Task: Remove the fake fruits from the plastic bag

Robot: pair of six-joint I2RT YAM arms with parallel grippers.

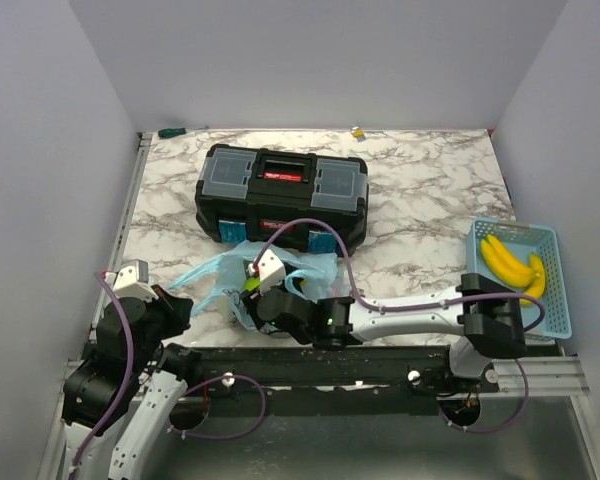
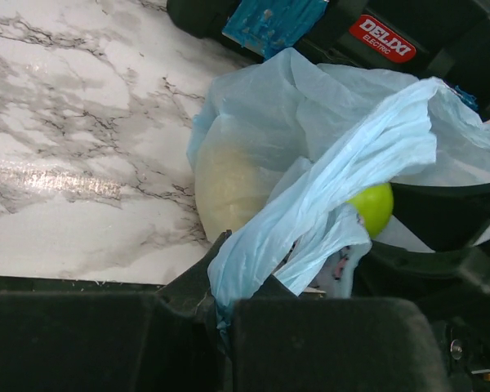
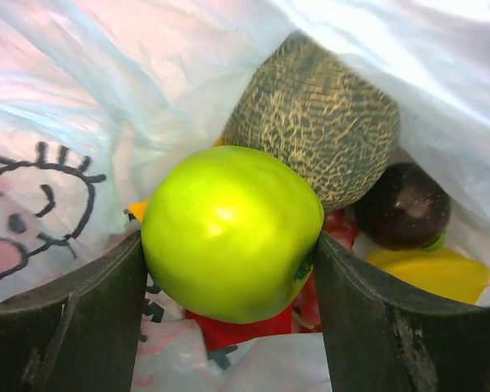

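Observation:
The pale blue plastic bag (image 2: 327, 180) lies on the marble table, its mouth spread open. My left gripper (image 1: 185, 299) is shut on a gathered fold of the bag, which shows bunched at its fingertips in the left wrist view. Inside the bag mouth, my right gripper has a shiny green fruit (image 3: 229, 233) between its fingers, which appear to touch both sides; whether they grip it firmly cannot be seen. Behind it lie a rough dark-green fruit (image 3: 314, 122), a dark purple fruit (image 3: 402, 206), a yellow fruit (image 3: 433, 273) and red pieces (image 3: 241, 328).
A black toolbox (image 1: 283, 190) stands close behind the bag. At the right side is a light blue basket (image 1: 555, 300) with yellow bananas (image 1: 510, 262). Bare marble shows between toolbox and basket. A pale round shape (image 2: 229, 186) shows through the bag's left part.

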